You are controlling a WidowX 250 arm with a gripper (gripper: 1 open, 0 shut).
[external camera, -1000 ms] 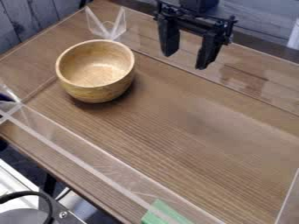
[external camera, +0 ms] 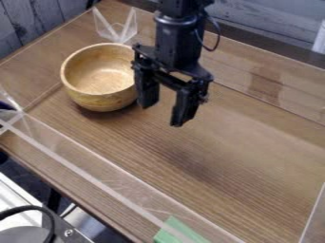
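Observation:
A black robot arm reaches down from the top middle, its gripper hanging over the wooden table, just right of a round wooden bowl. The two fingers stand apart, with nothing visible between them. The left finger is close to the bowl's right side; whether it touches cannot be told.
The wooden table is clear on the right and in the front middle. A green object lies at the front edge. Clear plastic pieces are at the back left and along the left edge. Cables and grey hardware sit at the bottom left.
The arm has come down and toward the front left, from the back of the table to beside the bowl. The bowl has not visibly moved.

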